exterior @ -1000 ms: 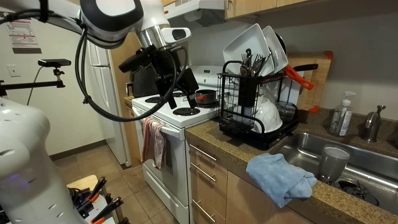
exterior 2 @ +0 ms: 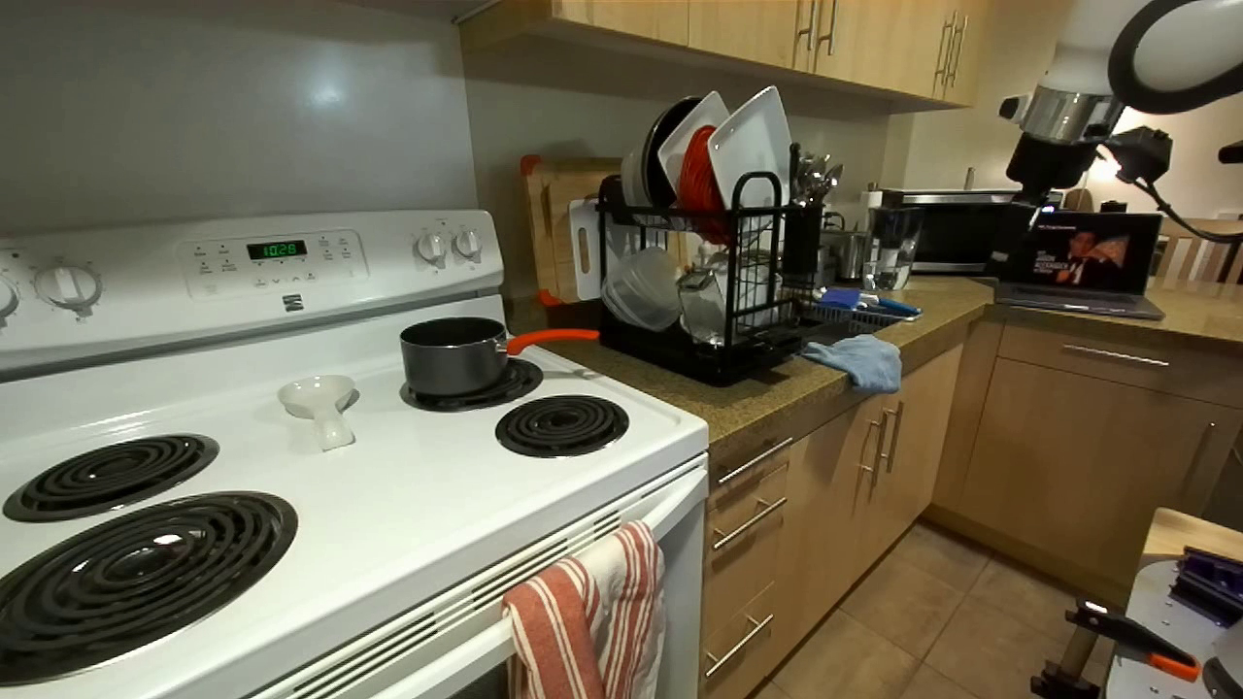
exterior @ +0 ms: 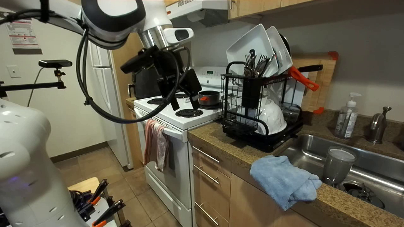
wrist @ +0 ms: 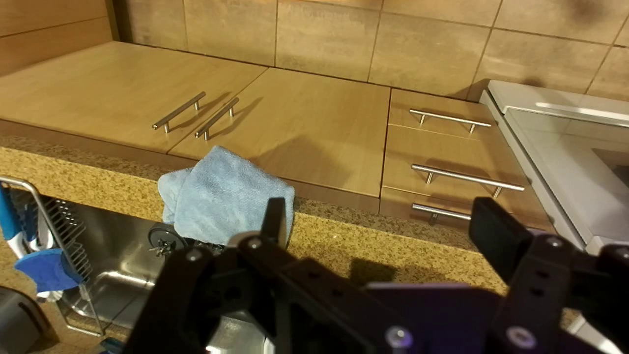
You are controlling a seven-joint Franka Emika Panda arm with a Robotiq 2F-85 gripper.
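In the wrist view my gripper is open, its two black fingers wide apart and nothing between them. Exterior view 1 has it in the air, with its fingertips pointing down. A crumpled light blue cloth [exterior: 284, 181] hangs over the counter's front edge beside the sink; in the wrist view the cloth [wrist: 227, 197] lies left of the fingers, partly behind one fingertip. On a back burner of the stove sits a dark pot [exterior 2: 454, 356] with a red handle. A striped towel [exterior 2: 594, 612] is draped over the oven handle.
A black dish rack [exterior: 246, 125] loaded with plates, bowls and cutlery rises tall between stove and sink. The metal sink [exterior: 308, 143] holds a clear container [exterior: 338, 166]. On the stove lies a white spoon rest [exterior 2: 317, 402]. The counter strip before the rack is clear but for the blue cloth.
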